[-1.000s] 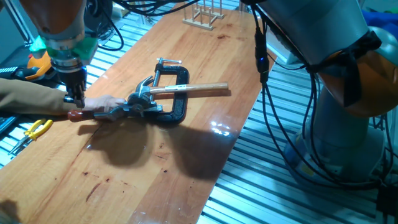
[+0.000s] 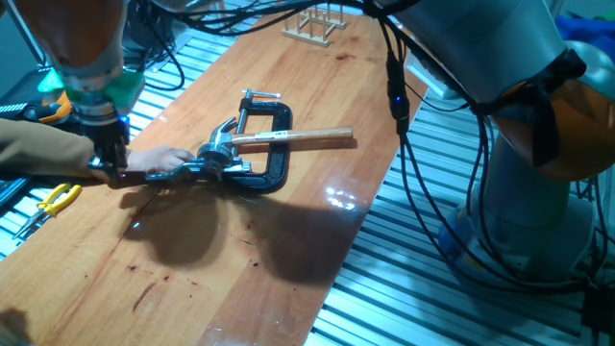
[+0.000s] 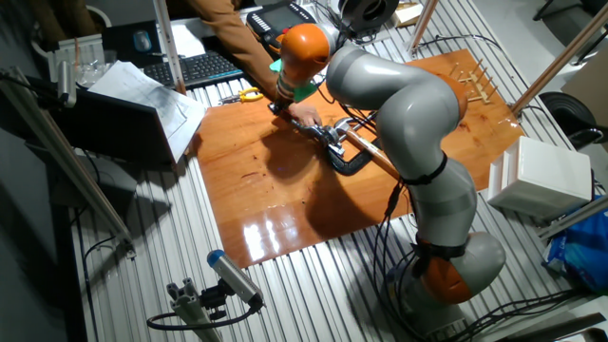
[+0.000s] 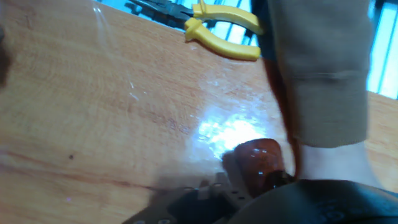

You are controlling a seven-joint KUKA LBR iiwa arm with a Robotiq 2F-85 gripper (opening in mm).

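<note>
My gripper [image 2: 111,175] hangs low at the table's left side, at the handle end of a long dark tool [image 2: 161,177]. In the wrist view the tool's red-brown handle end [image 4: 260,163] shows beside the dark, blurred gripper parts along the bottom edge. Whether my fingers are around the handle or only beside it, I cannot tell; the fingertips are hidden. A person's hand [image 2: 161,160] is on the tool. Its far end lies by a hammer [image 2: 303,135] with a pale wooden handle, which rests across a black C-clamp [image 2: 278,159].
Yellow-handled pliers [image 2: 60,199] lie at the table's left edge. The person's sleeved forearm [image 2: 48,151] reaches in close to my gripper. A small wooden frame [image 2: 315,29] stands at the far end. The near part of the wooden table [image 2: 183,298] is clear.
My gripper has come down and slightly left, from above the handle to its level. The hand, the tool, the hammer and the clamp have hardly moved.
</note>
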